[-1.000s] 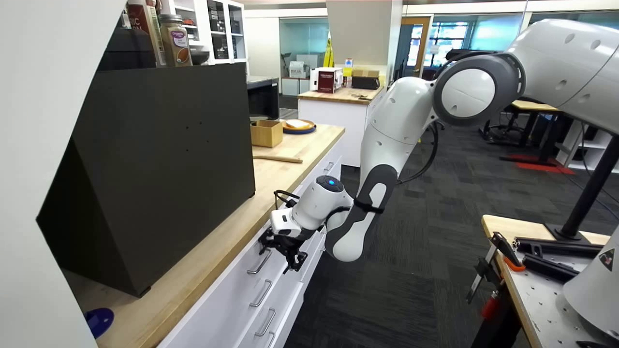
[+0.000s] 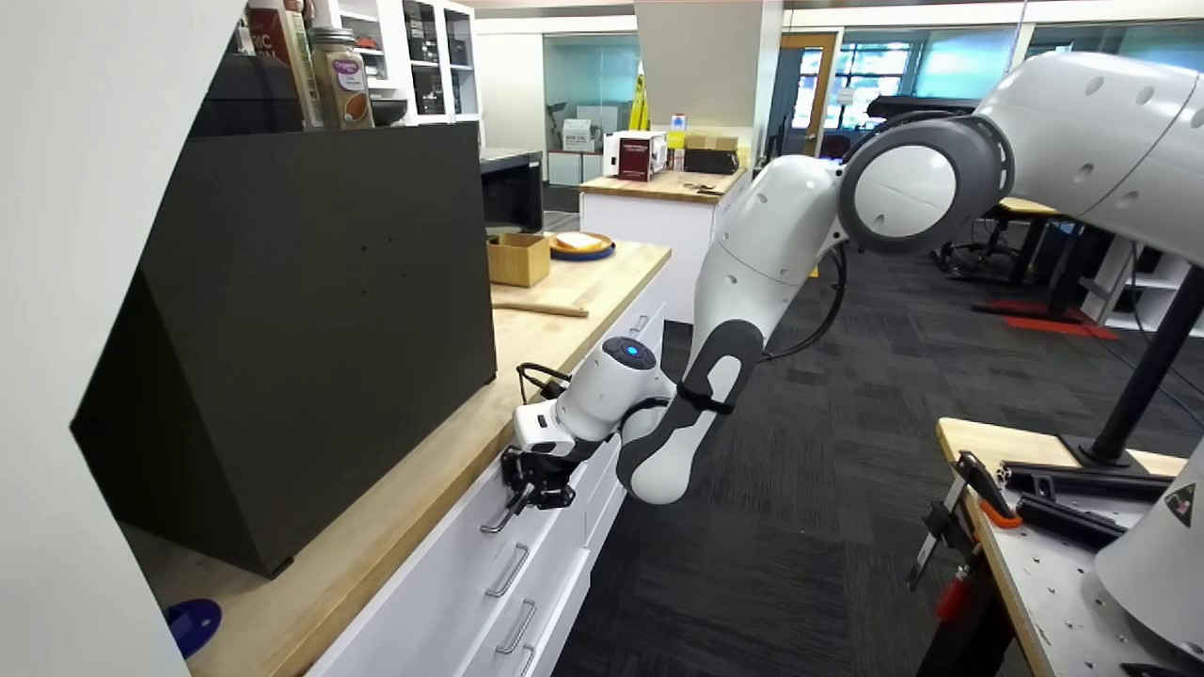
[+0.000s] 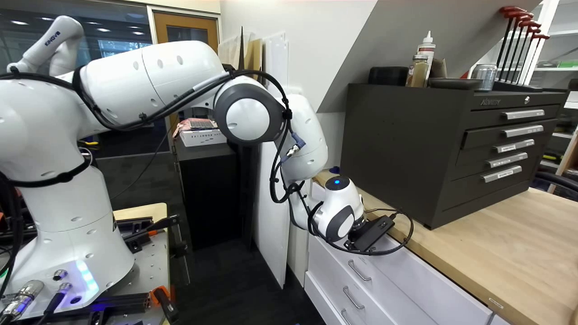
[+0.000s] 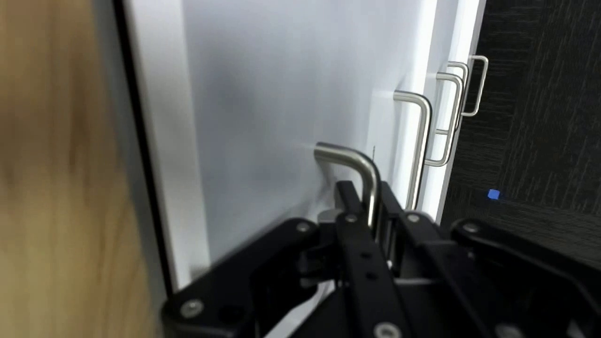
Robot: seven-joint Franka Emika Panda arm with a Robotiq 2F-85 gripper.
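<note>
A metal bar handle (image 4: 356, 160) on the top white drawer (image 4: 265, 112) runs down between the two black fingers of my gripper in the wrist view. The fingers (image 4: 347, 197) stand close on either side of the bar, and whether both press on it cannot be told. In exterior view 1 my gripper (image 2: 530, 485) is at the upper end of this handle (image 2: 498, 525), against the drawer front. The drawer front looks flush with the cabinet there. In exterior view 2 the fingertips and the handle are hidden behind the gripper body.
Lower drawer handles (image 2: 508, 570) stick out below. A wooden counter (image 2: 395, 513) overhangs the drawers, with a large dark tool chest (image 2: 339, 327) on it. A wooden box (image 2: 519, 259) and a stick (image 2: 542, 308) lie farther back. Open floor (image 2: 768, 564) lies in front.
My gripper has moved slightly left in exterior view 1, toward the top drawer's handle. Its fingers stood wide apart around the handle's upper end before and are now much closer together.
</note>
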